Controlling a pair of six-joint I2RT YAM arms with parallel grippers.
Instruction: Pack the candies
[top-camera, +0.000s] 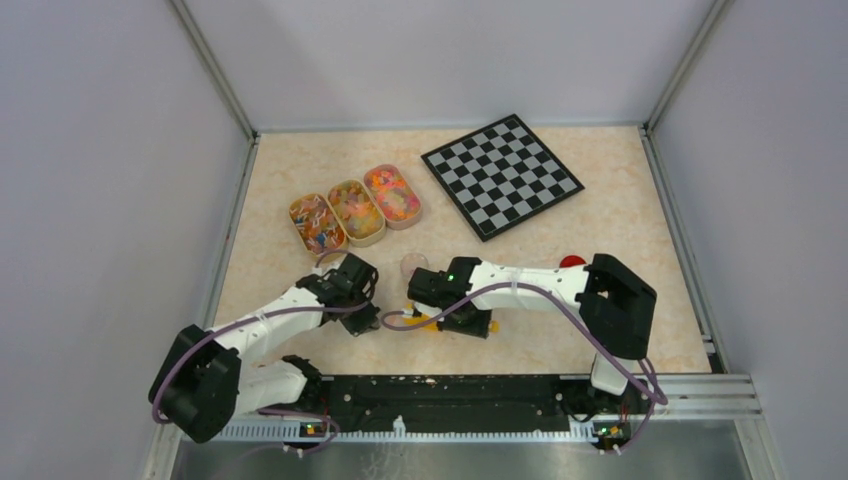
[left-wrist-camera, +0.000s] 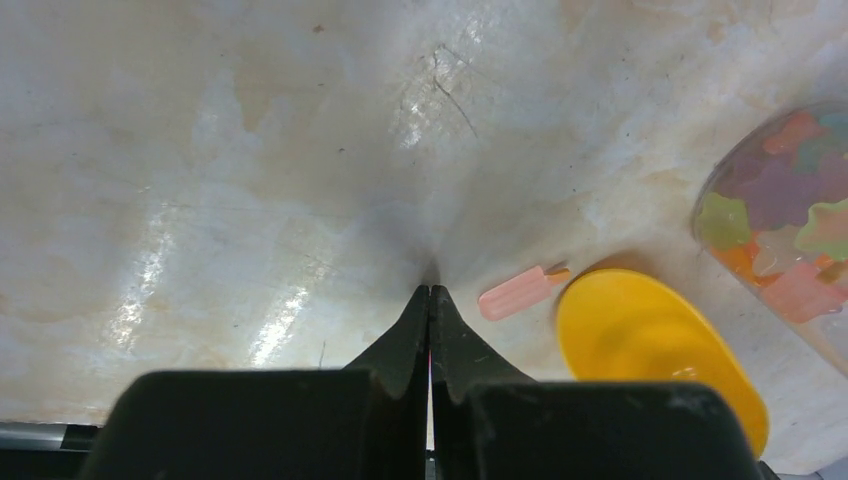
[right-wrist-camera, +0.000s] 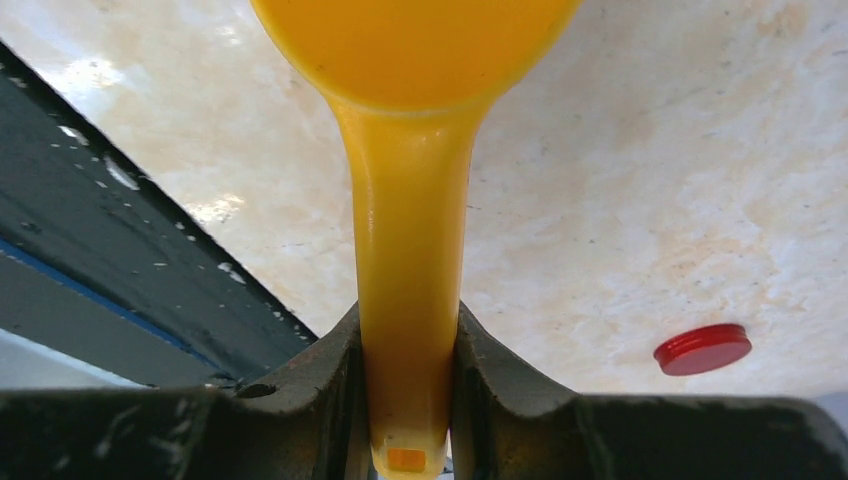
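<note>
A small pink popsicle-shaped candy (left-wrist-camera: 518, 293) lies on the table in the left wrist view, just left of the yellow scoop (left-wrist-camera: 640, 330). My left gripper is shut near that candy, its fingertips together and nothing showing between them. The scoop's handle (right-wrist-camera: 412, 230) is clasped by my right gripper; in the right wrist view the visible part of the bowl looks empty. A clear jar (left-wrist-camera: 780, 220) of colourful star-shaped candies is beside the scoop. Three candy boxes, left (top-camera: 319, 224), middle (top-camera: 357, 211) and right (top-camera: 394, 195), stand side by side at the back left.
A red lid (right-wrist-camera: 703, 350) lies on the table at the right. The black-and-white checkered board (top-camera: 502, 176) rests at the back. Bare tabletop (top-camera: 620, 220) stretches to the right of the board.
</note>
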